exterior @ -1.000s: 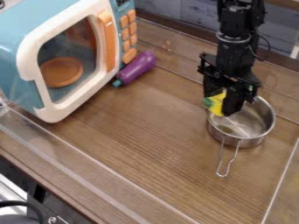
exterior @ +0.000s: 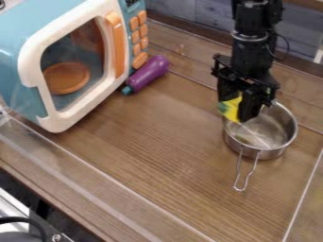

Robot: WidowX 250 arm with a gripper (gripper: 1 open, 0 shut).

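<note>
My black gripper [exterior: 243, 102] is shut on a yellow object with some green [exterior: 229, 107], partly hidden by the fingers. The object is at the left rim of a steel pot [exterior: 269, 133], whose wire handle points toward the front of the table.
A toy microwave [exterior: 44, 28] with an open-framed door stands at the left. A purple eggplant [exterior: 149, 72] lies beside it. The wooden table [exterior: 139, 170] is clear in the middle and front. A wall runs along the back.
The gripper and the yellow object have shifted very slightly; the pot and everything else look the same.
</note>
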